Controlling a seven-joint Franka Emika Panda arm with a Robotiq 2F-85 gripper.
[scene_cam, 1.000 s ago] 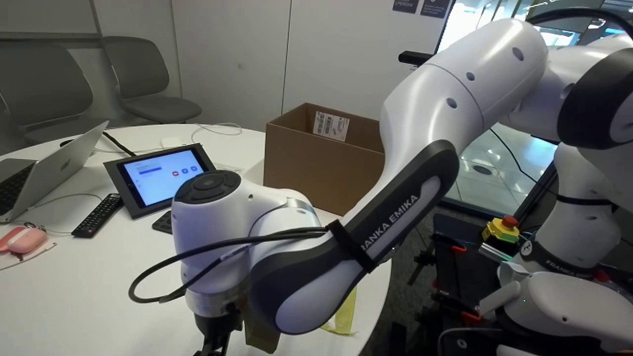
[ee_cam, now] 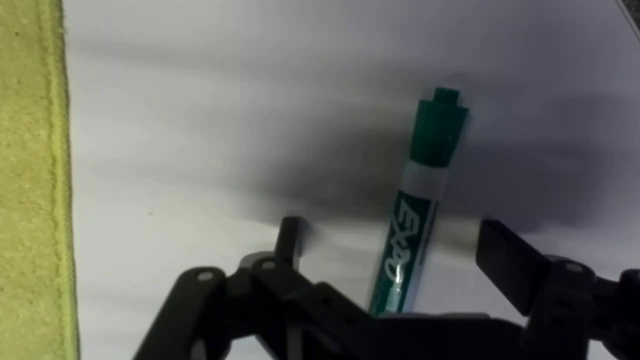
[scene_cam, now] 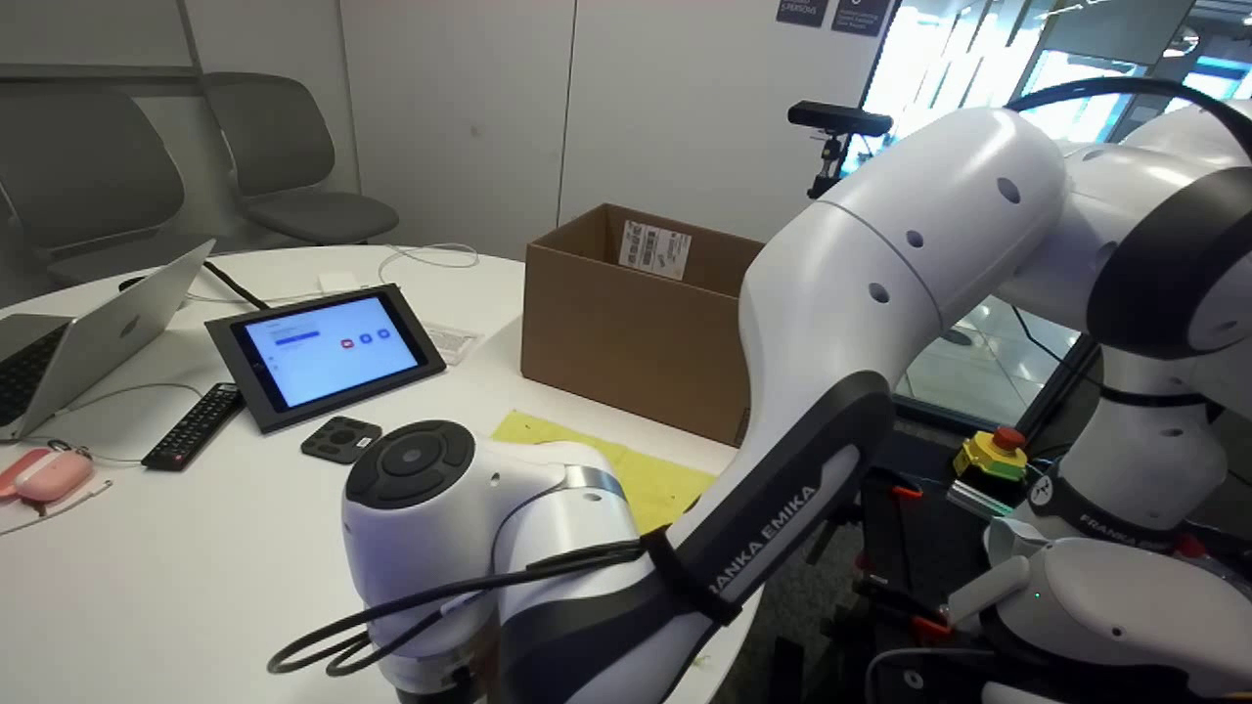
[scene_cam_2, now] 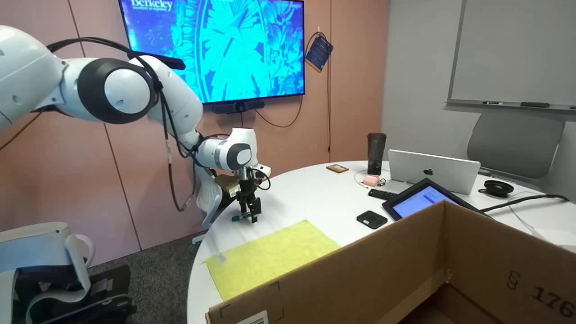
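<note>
A green Expo marker lies on the white table, its capped end pointing to the top of the wrist view. My gripper is low over the table with its fingers apart, one on each side of the marker's body. Gaps show between the marker and both fingers, so nothing is gripped. The marker's lower end is hidden behind the gripper body. In exterior view 2 the gripper is down by the table's edge, with part of the marker beside it. Exterior view 1 does not show the fingers.
A yellow cloth lies flat nearby, and a large open cardboard box stands beyond it. A tablet, a remote, a small black device and a laptop occupy the far side. Open table surface surrounds the marker.
In exterior view 1 the arm has come down, carrying the hand lower toward the table. More of the yellow cloth and the small black device now shows.
</note>
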